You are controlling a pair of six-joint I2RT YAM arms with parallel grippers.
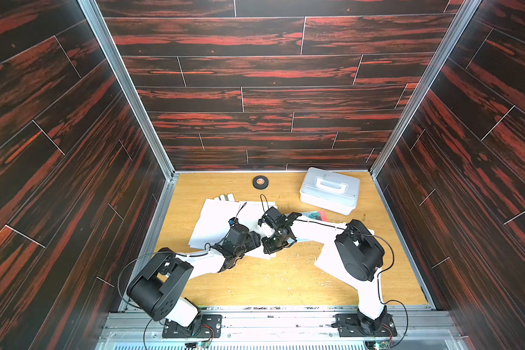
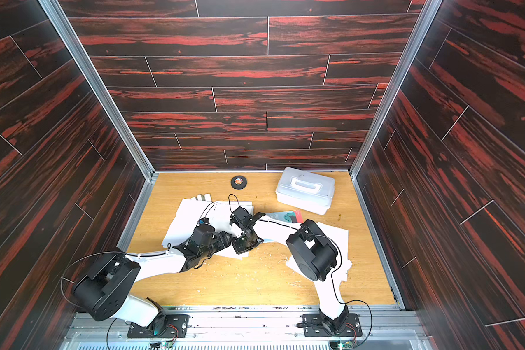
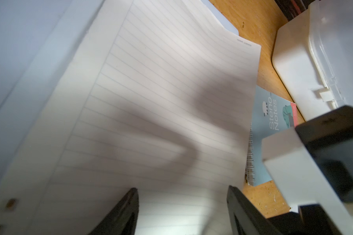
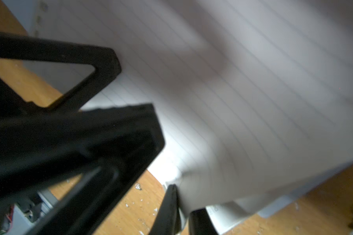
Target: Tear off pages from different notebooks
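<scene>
An open notebook with a lined white page (image 3: pixel 156 98) fills most of the left wrist view. My left gripper is open over this page, its fingertips well apart. In the right wrist view, my right gripper is at the near edge of the lined page (image 4: pixel 243 98). A raised, bent part of the page reaches between its closely spaced fingertips; whether they grip it is unclear. Dark fingers of the left gripper cross that view's left side. A blue Steno Notes notebook (image 3: pixel 268 117) lies to the right, partly under the right arm.
White torn-edged sheets (image 1: pixel 335 265) lie beneath the right arm. At the back stand a clear lidded box (image 1: pixel 329 189) and a black tape roll (image 1: pixel 260 182). Paper scraps dot the otherwise bare front of the wooden table (image 1: pixel 285 285).
</scene>
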